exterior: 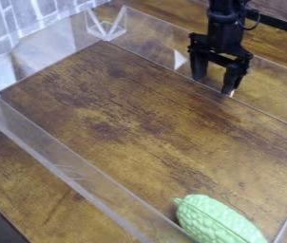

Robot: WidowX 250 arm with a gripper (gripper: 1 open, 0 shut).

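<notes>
A black robot arm and gripper (218,66) reach down from the top at the back, over the far right part of the clear-walled enclosure on a wooden table. The fingers are dark here, and they are open with a gap between them. A pale green, ridged oblong object (220,221) lies in the near right corner, well away from the gripper.
Low transparent walls (70,161) border the wooden floor (121,123), which is bare through the middle and left. A white draped cloth (13,28) is at the top left.
</notes>
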